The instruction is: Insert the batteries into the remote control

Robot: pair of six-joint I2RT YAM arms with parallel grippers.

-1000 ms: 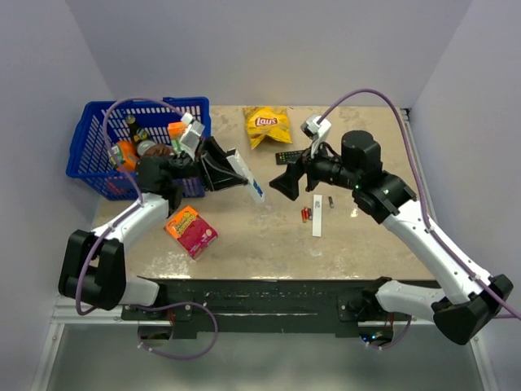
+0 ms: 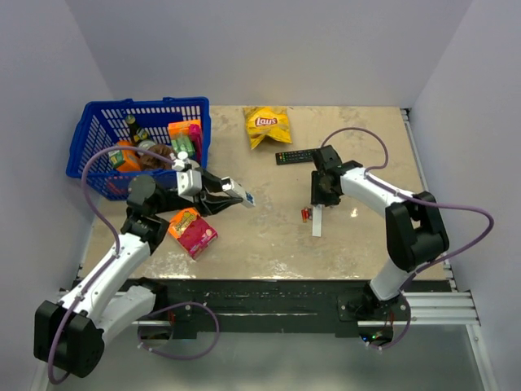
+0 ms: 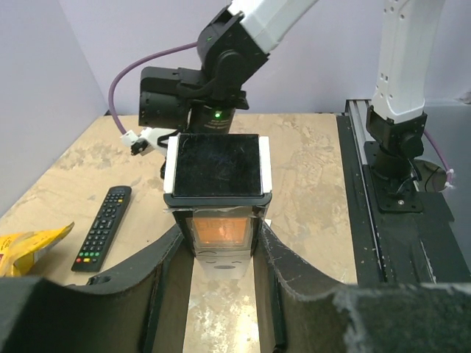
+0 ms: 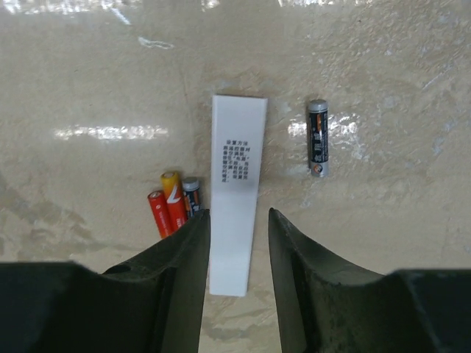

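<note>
My left gripper [image 2: 226,195] is shut on a white-and-black box-like object [image 3: 217,165], likely the remote's body, with an orange part visible. My right gripper points down over a white strip [image 4: 237,132], part open. A small group of red, orange and dark batteries [image 4: 174,198] lies left of the strip, and a single dark battery [image 4: 318,140] lies to its right. A second remote, long and black, lies behind, near the back of the table.
A blue basket [image 2: 89,147] of groceries stands at the left, a yellow chip bag [image 2: 267,122] at the back, and a red-orange box [image 2: 195,235] front left. The middle of the table is clear.
My right gripper has swung down and right to above the white strip and batteries. My left gripper with its held object has moved slightly left and down.
</note>
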